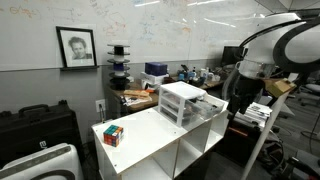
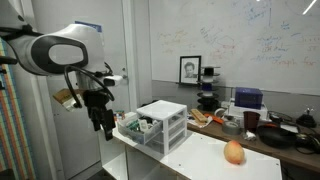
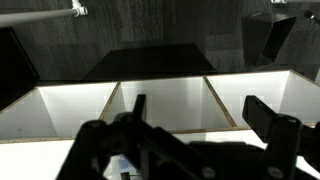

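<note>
My gripper is open, its two dark fingers point(image 3: 258, 118) spread with nothing between them. Below it, the wrist view shows white shelf compartments point(image 3: 170, 103) with wooden edges and dark floor beyond. A white drawer unit point(image 1: 183, 100) stands on the white shelf top point(image 1: 141, 136); one of its clear drawers point(image 2: 140, 128) is pulled out with small items inside. In exterior view 2 the gripper point(image 2: 103, 126) hangs just beside that drawer, apparently apart from it. A multicoloured block point(image 1: 113, 135) rests near the shelf's other end.
A rounded orange object point(image 2: 234, 152) sits on the white top in exterior view 2. Pans point(image 2: 275, 135) and a dark blue box point(image 2: 248, 98) occupy the wooden bench behind. Between block and drawers the white top is clear.
</note>
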